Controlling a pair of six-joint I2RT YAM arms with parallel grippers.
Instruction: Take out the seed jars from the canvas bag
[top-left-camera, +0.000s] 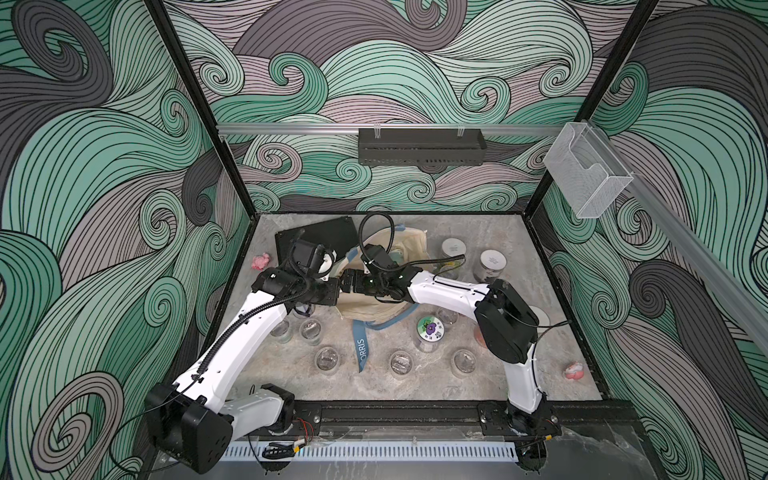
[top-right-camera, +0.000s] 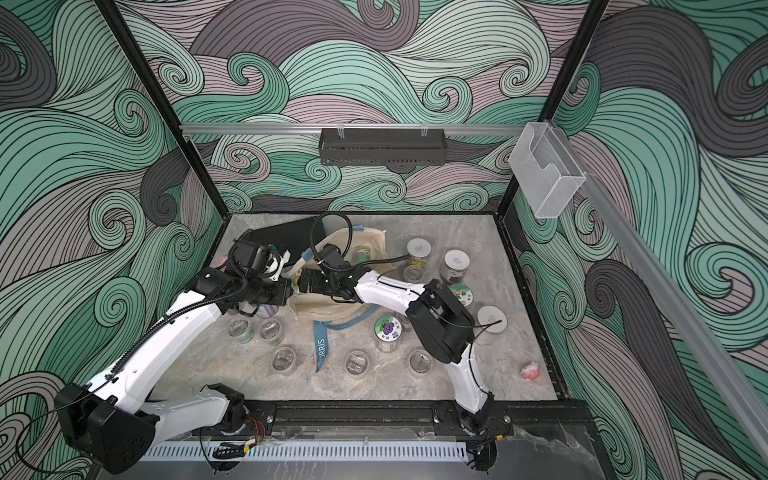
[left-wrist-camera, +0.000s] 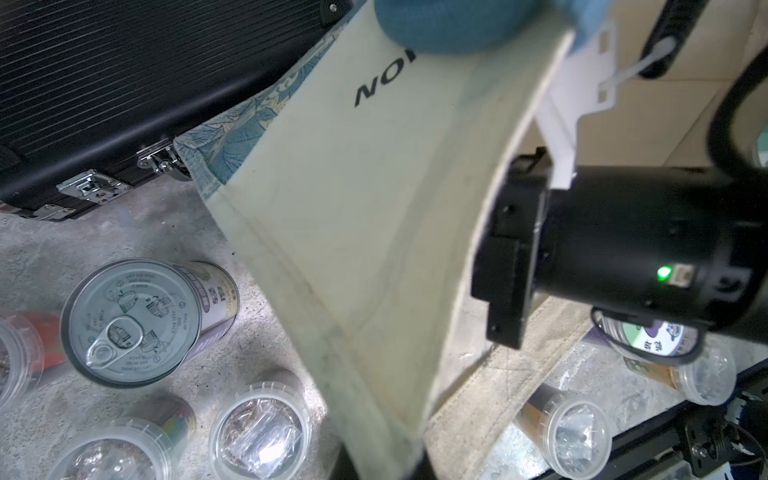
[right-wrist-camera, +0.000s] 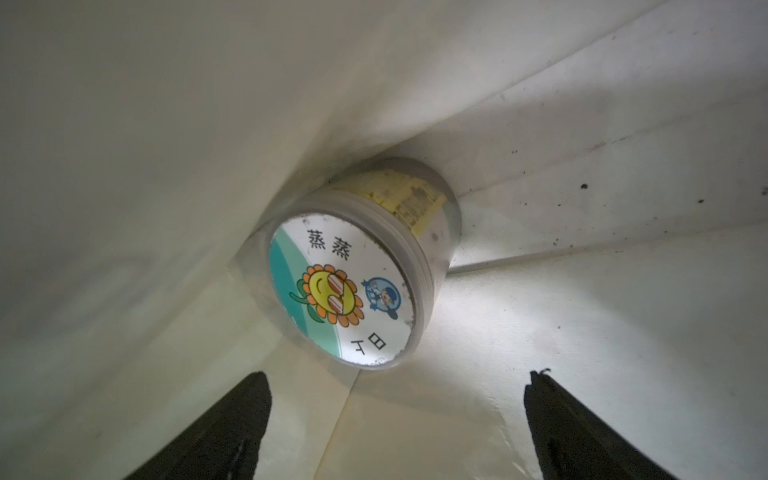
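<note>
The canvas bag (top-left-camera: 400, 240) lies open in the middle of the table. My left gripper (top-left-camera: 324, 292) is shut on the bag's left edge; in the left wrist view the fabric (left-wrist-camera: 344, 240) stretches up from between its mostly hidden fingers. My right gripper (top-left-camera: 348, 280) reaches into the bag. Its open fingers show in the right wrist view with a seed jar (right-wrist-camera: 340, 292) ahead of them, lying against the inner folds, sunflower lid toward the camera. Nothing is between those fingers.
Several jars (top-left-camera: 429, 329) stand around the bag's front and right, with a can (left-wrist-camera: 128, 324) at its left. A black case (left-wrist-camera: 144, 72) lies at the back left. Pink items (top-left-camera: 573, 369) sit near the side edges.
</note>
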